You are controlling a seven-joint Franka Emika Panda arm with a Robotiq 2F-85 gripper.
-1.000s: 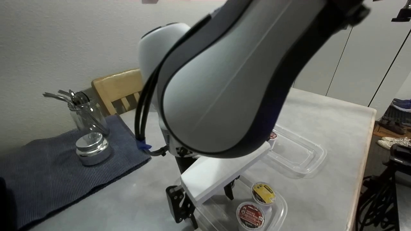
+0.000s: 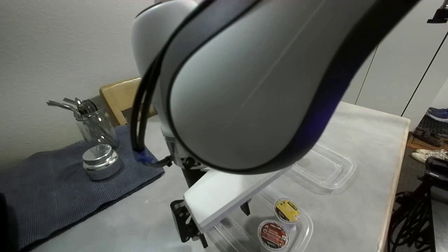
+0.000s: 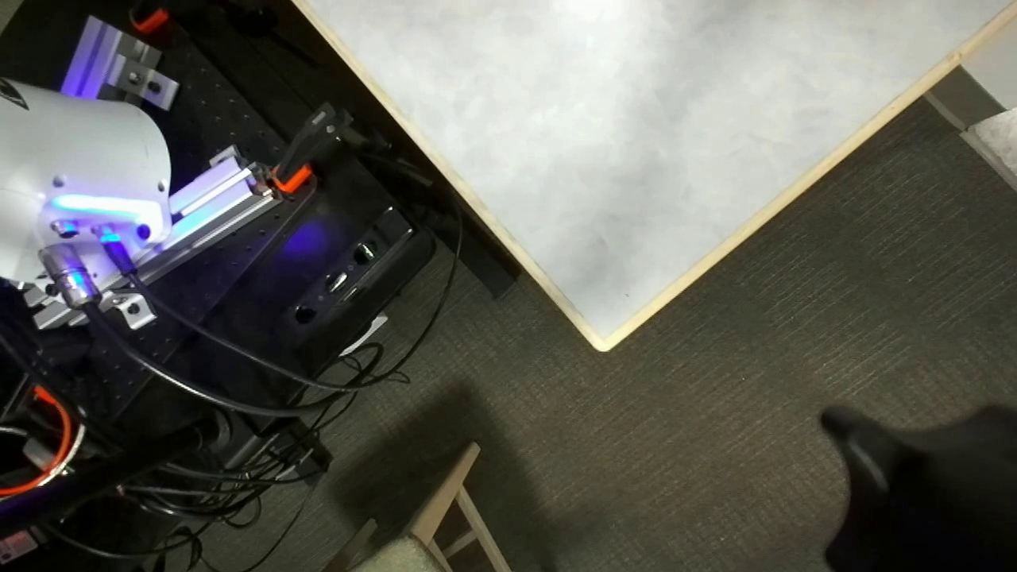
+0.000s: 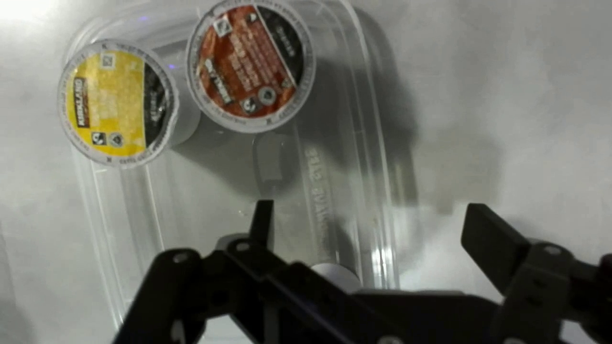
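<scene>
My gripper stands open over one long wall of a clear plastic container [image 4: 376, 143], with no object between its fingers. Inside the container, at the top of the wrist view, sit a coffee pod with a yellow lid [image 4: 109, 103] and one with a red lid [image 4: 250, 66], side by side. A small pale round shape [image 4: 337, 276] shows low in the container, partly hidden behind the gripper's black body. From exterior view 1, both the yellow pod [image 2: 287, 210] and the red pod [image 2: 273, 235] are to the right of the gripper [image 2: 224, 226].
Behind the container lies a clear lid-like tray [image 2: 327, 168], partly covered by the arm. On the blue mat [image 2: 46, 189] at the left stand a silver tin [image 2: 100, 161] and a glass jar of cutlery [image 2: 96, 126]. Free table extends right of the tray.
The arm and gripper have shifted left in exterior view 1, away from the two pods. A red-lidded pod visible by the far tray earlier is now hidden behind the arm.
</scene>
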